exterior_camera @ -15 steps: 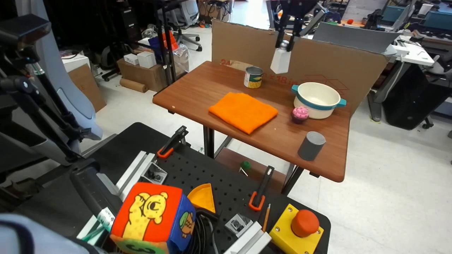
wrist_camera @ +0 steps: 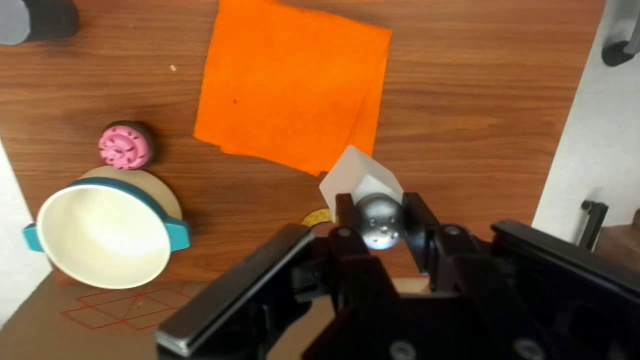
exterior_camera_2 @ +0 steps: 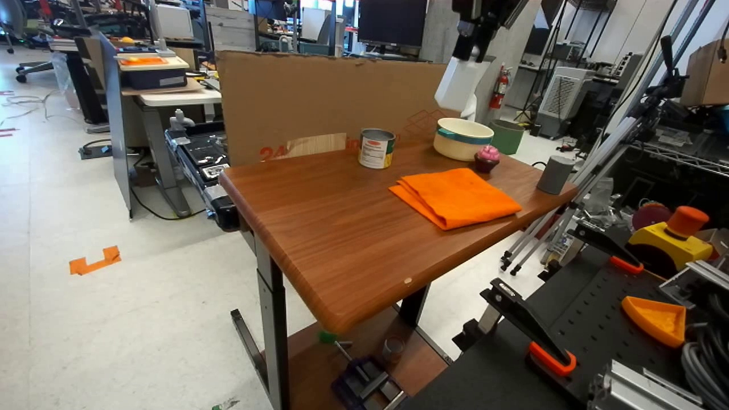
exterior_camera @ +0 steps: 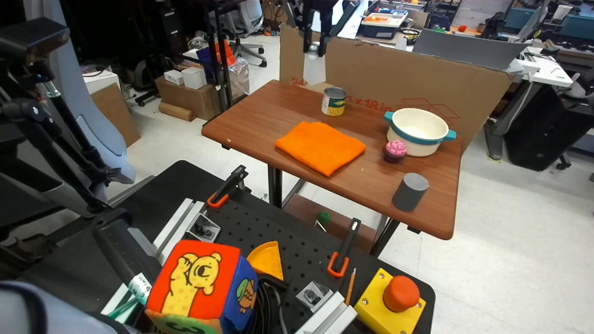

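My gripper is shut on a white, square-sided shaker (wrist_camera: 357, 174) by its rounded silver cap with small holes. In exterior view 1 the shaker (exterior_camera: 314, 69) hangs upright or nearly so, above the back of the wooden table and clear of its surface. Exterior view 2 has the shaker (exterior_camera_2: 456, 85) tilted, with the cardboard behind it. A folded orange cloth (exterior_camera: 320, 147) lies flat mid-table. Near the back edge stands a can (exterior_camera: 333, 102) with a yellow and green label, mostly hidden behind the gripper in the wrist view.
To the right are a cream pot (exterior_camera: 415, 145) with teal handles, a pink-topped cupcake (exterior_camera: 395, 149) beside it and a grey cylinder (exterior_camera: 410, 192) near the corner. A cardboard sheet (exterior_camera: 384, 75) walls the back edge. Bare wood surrounds the cloth.
Still gripped, the shaker has swung left from between the can and the pot, past the can. The table items have not moved.
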